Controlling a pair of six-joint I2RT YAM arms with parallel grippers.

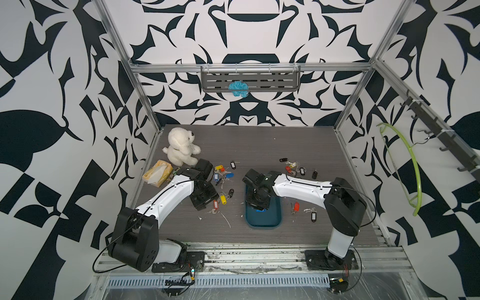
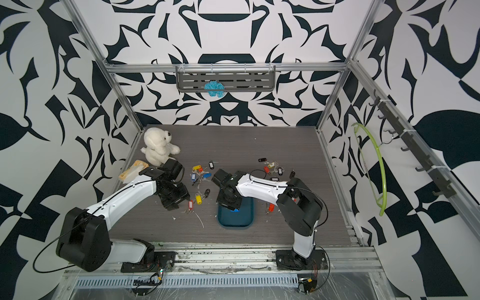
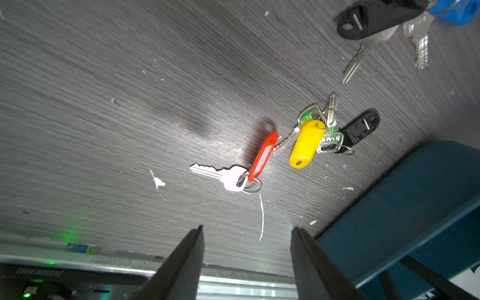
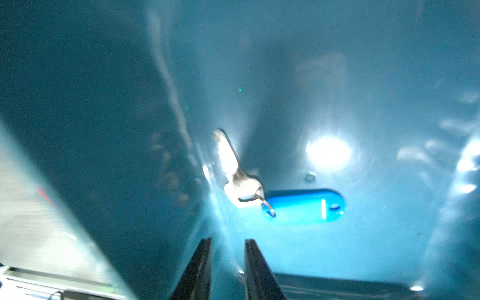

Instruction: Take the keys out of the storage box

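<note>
The teal storage box (image 1: pixel 263 221) stands on the table in front of the right arm. On its floor lies a silver key (image 4: pixel 235 175) joined by a ring to a blue tag (image 4: pixel 305 206). My right gripper is over the inside of the box, part open, its fingers apart from the key and empty. Left of the box, my left gripper hangs above the table, also open with nothing between its fingers. Beyond it lie a key with a red tag (image 3: pixel 263 156) and keys with a yellow tag (image 3: pixel 307 143) and a black tag (image 3: pixel 361 127).
More tagged keys (image 1: pixel 226 175) lie behind, between the arms, and others (image 1: pixel 295 167) to the right of the box. A white teddy bear (image 1: pixel 181 145) and a yellow pack (image 1: pixel 158 173) occupy the left side. The table's back middle is clear.
</note>
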